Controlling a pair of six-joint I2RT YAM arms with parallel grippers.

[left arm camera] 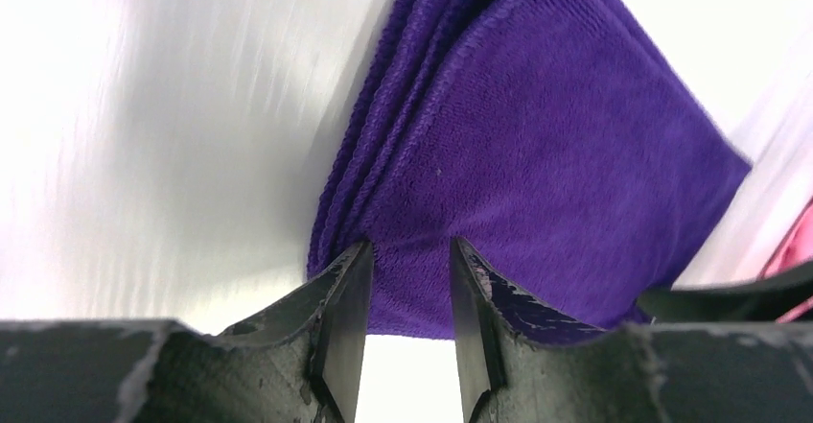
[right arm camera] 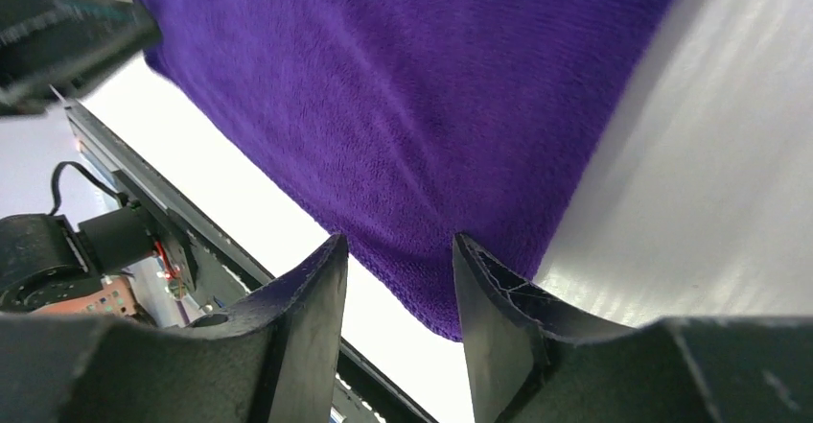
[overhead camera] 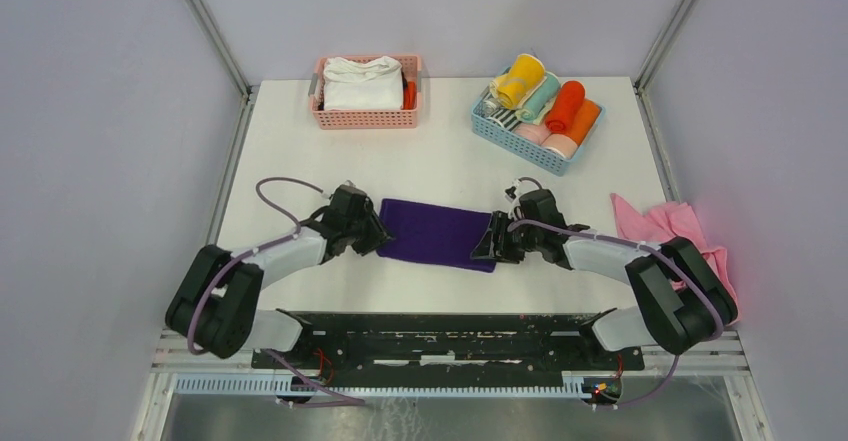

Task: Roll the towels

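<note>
A folded purple towel (overhead camera: 430, 233) lies flat on the white table, slightly slanted in the top view. At its left end stands my left gripper (overhead camera: 380, 240), and in the left wrist view the towel's layered edge (left arm camera: 383, 135) runs up from between the fingers. That left gripper is part open, its tips over the towel near a corner. My right gripper (overhead camera: 487, 245) is at the towel's right end. In the right wrist view the right gripper is part open above a towel corner (right arm camera: 436, 298). Whether any fingertip touches cloth cannot be told.
A pink basket (overhead camera: 368, 119) with white cloth stands at the back left. The blue basket (overhead camera: 515, 142) at the back right holds several rolled towels. A pink cloth (overhead camera: 660, 223) lies at the right edge. Bare table surrounds the purple towel.
</note>
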